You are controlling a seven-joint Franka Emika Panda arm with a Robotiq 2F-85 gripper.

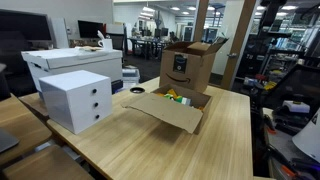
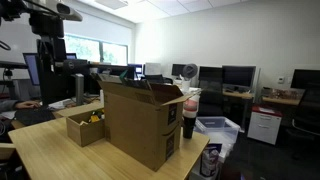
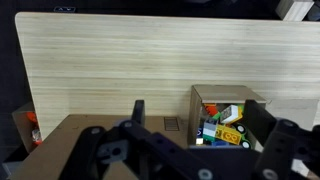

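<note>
My gripper is open above the table, its two dark fingers wide apart. Between and below them, in the wrist view, is a small open cardboard box (image 3: 196,94) holding several colourful items (image 3: 226,125), yellow, red, blue and white. From the side, the same box (image 1: 200,99) rests on the wooden table (image 1: 150,152) with a broad brown flap (image 1: 160,110) stretching out in front. At upper left in the second exterior view, the gripper (image 2: 57,88) hangs high over the table; its fingertips are dark and hard to make out there.
A tall Amazon carton (image 1: 178,76) with raised flaps stands behind the small box. White drawers (image 1: 78,102) and a white storage box (image 1: 75,60) occupy the left side. Bare table lies at the front, and in the wrist view a clear wooden strip (image 3: 130,50) crosses the upper part.
</note>
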